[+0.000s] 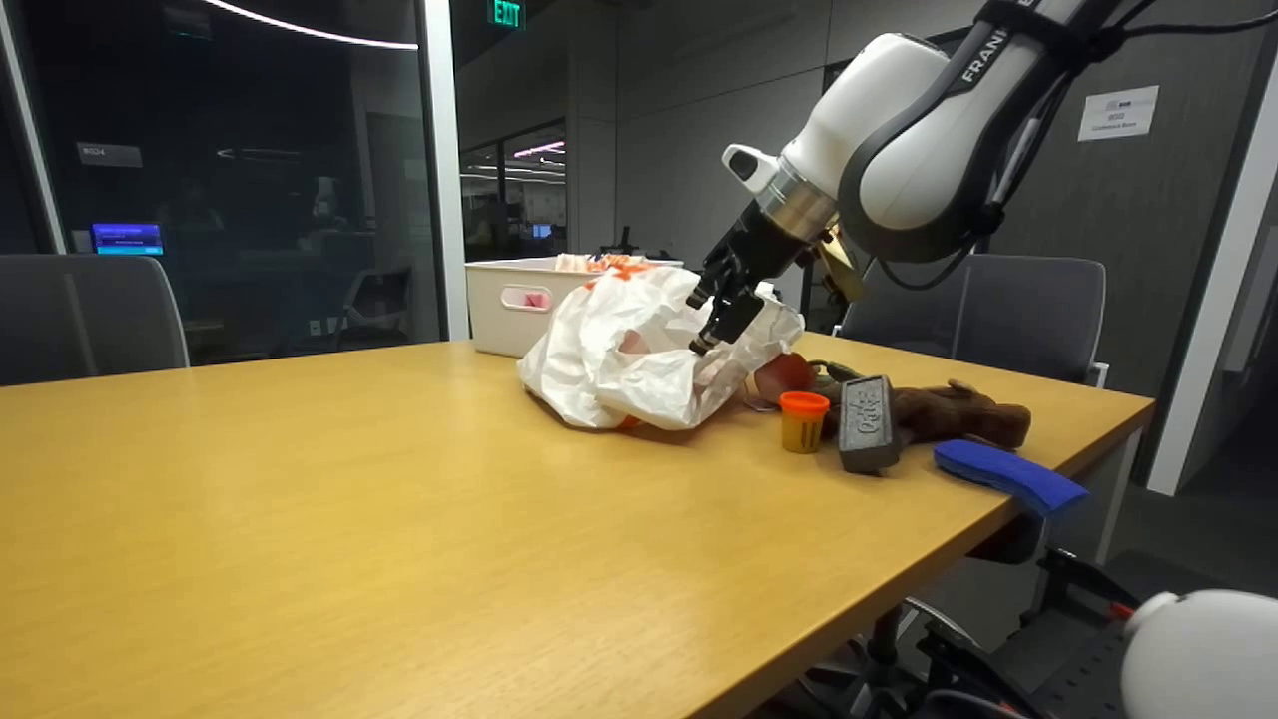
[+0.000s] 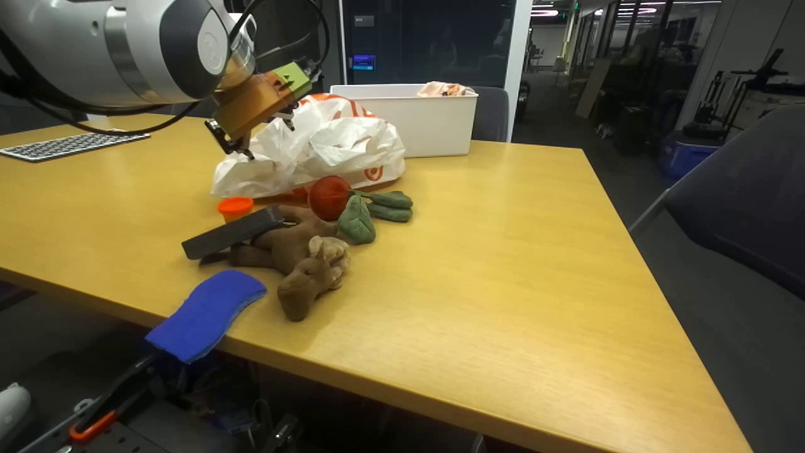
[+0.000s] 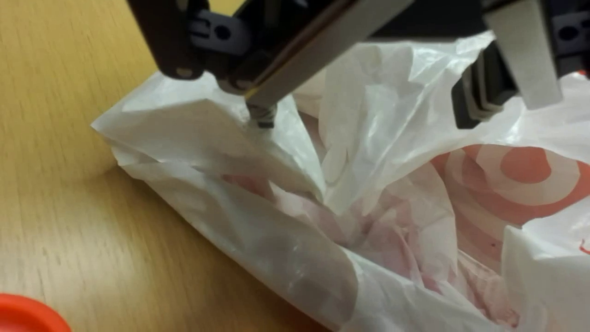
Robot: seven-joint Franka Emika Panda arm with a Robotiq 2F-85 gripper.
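A crumpled white plastic bag [image 1: 611, 348] with red target marks lies on the table, its mouth partly spread. Looking into it from the wrist view, pinkish contents [image 3: 395, 243] show through and between the folds of the bag [image 3: 182, 124]. My gripper is open right over the bag, its two fingers well apart. One fingertip [image 3: 262, 116] is close against a fold; whether it touches cannot be told. Exterior view 1 has the gripper [image 1: 701, 322] slanting down at the bag's right part. The arm's wrist partly covers the bag [image 2: 339, 147] in exterior view 2.
Near the bag are an orange-lidded tub [image 1: 804, 421], a red plush with green leaves [image 2: 329, 197], a dark eraser-like block [image 1: 868, 425], a brown plush animal [image 2: 290, 245] and a blue cloth item [image 2: 207, 313] overhanging the edge. Behind stands a white bin [image 2: 430, 121]. Much of the table [image 1: 359, 527] is clear.
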